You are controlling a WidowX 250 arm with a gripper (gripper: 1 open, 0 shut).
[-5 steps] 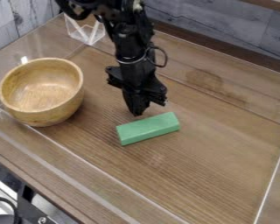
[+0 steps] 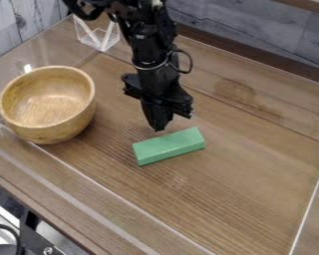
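Note:
A black robot arm (image 2: 156, 70) reaches down from the top, its gripper (image 2: 159, 118) hanging low over the wooden table just behind a green rectangular block (image 2: 167, 146). The small fingers are dark, and whether they are open or shut is hard to tell. A large tan wooden bowl (image 2: 47, 108) sits at the left, apart from the block.
The wooden table (image 2: 235, 199) is clear on the right and at the front. A clear plastic object (image 2: 96, 30) stands at the back left. A black cable (image 2: 3, 239) lies at the lower left corner.
The gripper has shifted very slightly; the block and bowl look the same.

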